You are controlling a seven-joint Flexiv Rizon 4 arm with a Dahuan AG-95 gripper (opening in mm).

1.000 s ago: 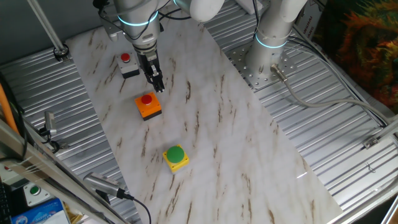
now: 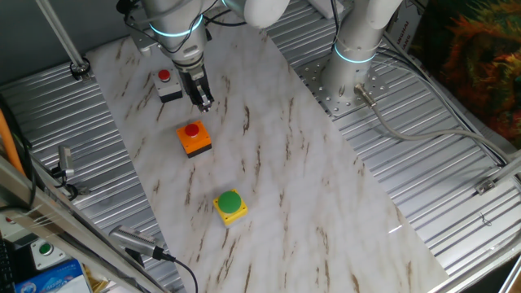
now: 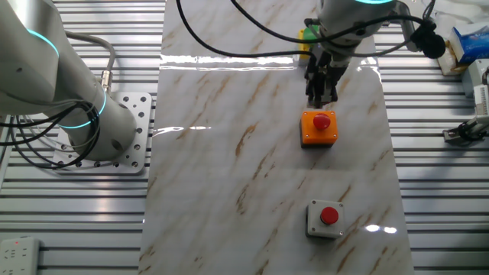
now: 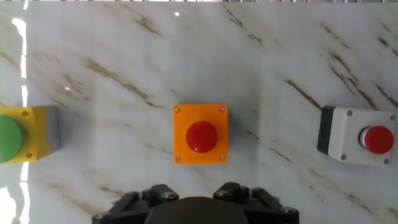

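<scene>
An orange box with a red button (image 4: 202, 136) sits on the marble-patterned table, in the middle of the wrist view. My gripper (image 2: 206, 106) hangs above the table, close to the orange box but clear of its button. In the wrist view its dark fingers (image 4: 161, 193) show at the bottom edge with a gap between them and nothing held. A yellow box with a green button (image 2: 229, 203) stands on one side of the orange box. On the other side is a white box with a red button (image 3: 327, 218).
The marble-patterned table (image 2: 301, 220) is bare around the three boxes. Beside it the robot's base (image 2: 346, 81) is fixed on slatted metal. A camera on a stand (image 2: 134, 242) is near the opposite edge. In exterior view 2, black cables (image 3: 229, 53) loop across the table.
Over the last second my gripper has shifted slightly up in exterior view 1, away from the orange box. The three boxes have stayed put.
</scene>
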